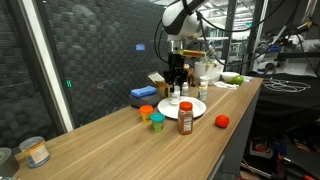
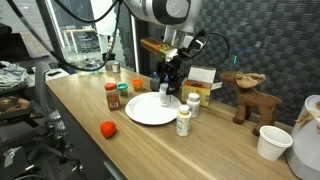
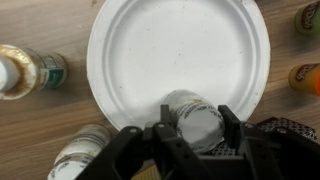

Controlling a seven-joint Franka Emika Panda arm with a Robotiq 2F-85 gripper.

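Note:
A white bottle with a whitish cap (image 3: 200, 125) stands between the fingers of my gripper, which is shut on it. In the wrist view it overlaps the lower part of the white plate (image 3: 180, 50). Exterior view 2 shows the bottle (image 2: 165, 97) upright at the back part of the plate (image 2: 145, 113); whether its base touches the plate I cannot tell.
Two other white bottles (image 2: 183, 121) (image 2: 193, 103) are beside the plate. A red-lidded jar (image 1: 185, 118), a green jar (image 1: 157, 121) and an orange one (image 1: 146, 112) stand along its other side. Behind are an open box (image 2: 198, 84) and a toy moose (image 2: 255, 100). A red ball (image 1: 222, 121) lies near the table edge.

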